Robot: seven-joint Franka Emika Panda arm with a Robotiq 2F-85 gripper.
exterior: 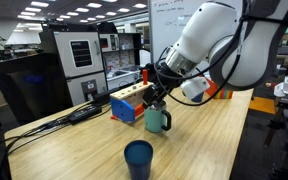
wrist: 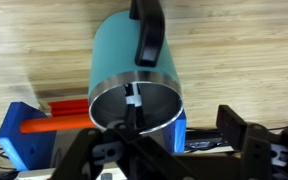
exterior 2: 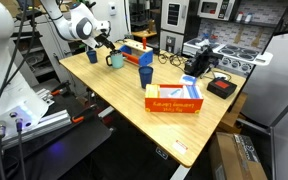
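A teal mug (exterior: 153, 121) with a black handle stands upright on the wooden table, also in the second exterior view as the mug (exterior 2: 115, 60). My gripper (exterior: 158, 99) is down at the mug's rim. In the wrist view the mug (wrist: 119, 50) opens toward me with its black handle (wrist: 150, 32) at the top. One dark finger (wrist: 134, 118) reaches over the mouth and seems to dip inside. The other finger (wrist: 246, 135) is outside, to the right, with a gap between it and the mug wall. The fingers are part open, not closed on the wall.
A dark blue cup (exterior: 139, 158) stands near the front; another blue cup (exterior 2: 146, 75) shows in the second exterior view. Behind the mug is a blue and red rack (exterior: 126, 108). A red and yellow box (exterior 2: 172, 100) sits further along the table. Bare wood lies around the mug.
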